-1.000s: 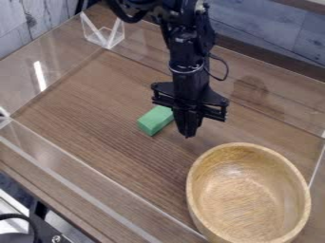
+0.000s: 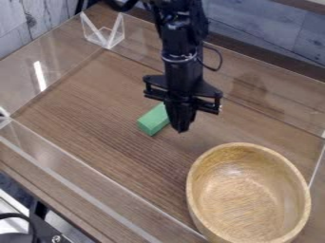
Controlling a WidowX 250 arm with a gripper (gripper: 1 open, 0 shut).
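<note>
My black gripper (image 2: 184,104) hangs from the top centre over the wooden table, its fingers pointing down. A green block (image 2: 154,118) lies on the table just left of and partly behind it. Whether the fingers are open or shut, or touch the block, is hard to tell.
A large beige bowl (image 2: 248,178) fills the lower right. Clear plastic pieces stand at the top left and left edge. A black cable lies at the bottom left. The table right of the gripper is clear.
The gripper has shifted slightly up and to the left. The green block has not visibly moved.
</note>
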